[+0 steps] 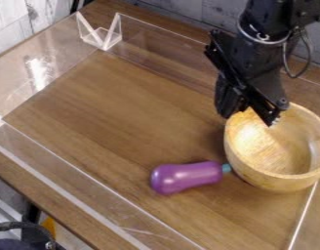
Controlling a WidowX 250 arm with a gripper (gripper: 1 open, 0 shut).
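My black gripper point(241, 96) hangs over the back left rim of a yellow bowl point(287, 161) at the right of the wooden table; whether it is open or shut is unclear from this angle. A purple toy eggplant point(185, 176) with a teal stem lies just left of the bowl, its stem end close to the bowl's side.
The table point(98, 107) is clear on the left and middle. Clear plastic walls run along its edges, with a small clear bracket point(100, 31) at the back left. A grey wall stands behind.
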